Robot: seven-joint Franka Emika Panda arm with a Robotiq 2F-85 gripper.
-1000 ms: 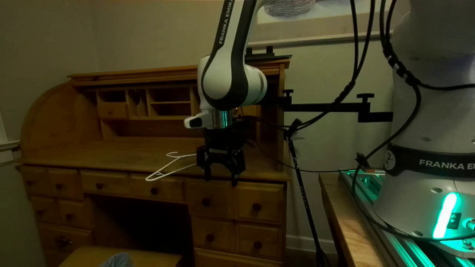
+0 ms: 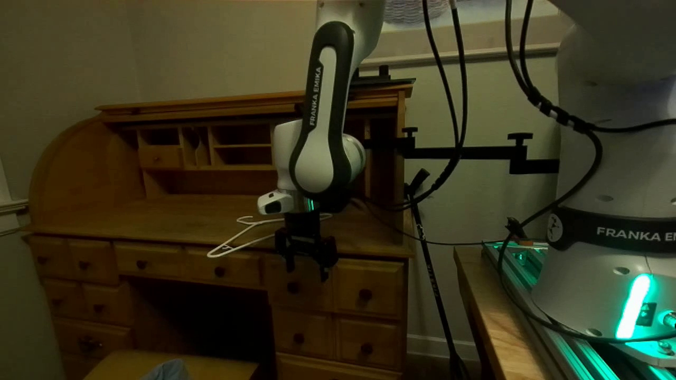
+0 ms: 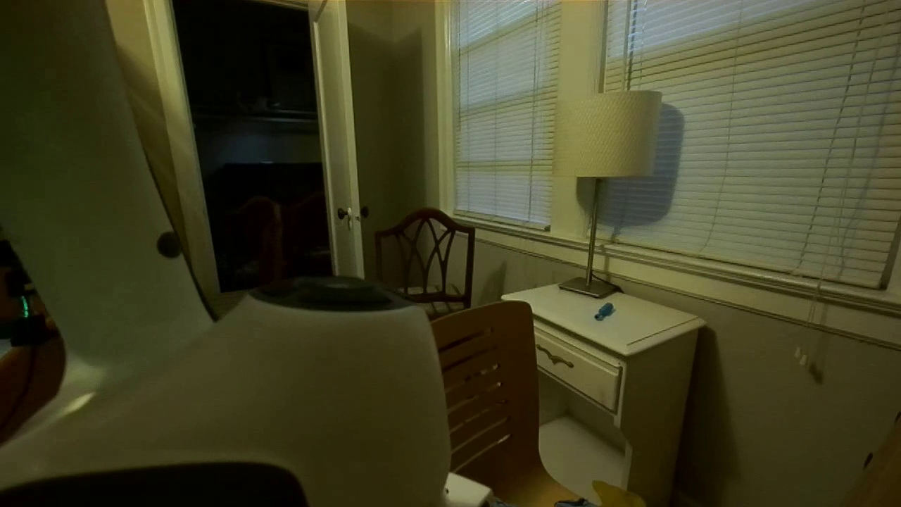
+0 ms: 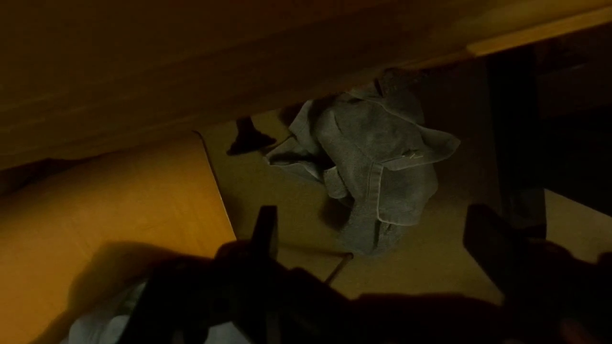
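Note:
My gripper (image 2: 308, 266) hangs open in front of the wooden desk's right-hand drawers, fingers pointing down, nothing between them. A white hanger (image 2: 235, 246) lies on the desktop and juts past its front edge; from exterior view 1 part of it is hidden behind the gripper. Looking down in the wrist view, both dark fingers of the gripper stand wide apart. Well below them, a crumpled grey cloth garment (image 4: 373, 155) lies on a pale surface. The hanger does not show in the wrist view.
The roll-top desk (image 2: 158, 218) has open cubbies at its back and knobbed drawers below. A black clamp bar (image 2: 462, 153) and hanging cables stand to the right. In exterior view 2, a white side table (image 3: 650, 325) carries a lamp (image 3: 612, 135) and a small blue item (image 3: 605, 312).
My arm has come down and slightly left in exterior view 1, bringing the open gripper lower before the drawers. The hanger has not visibly moved.

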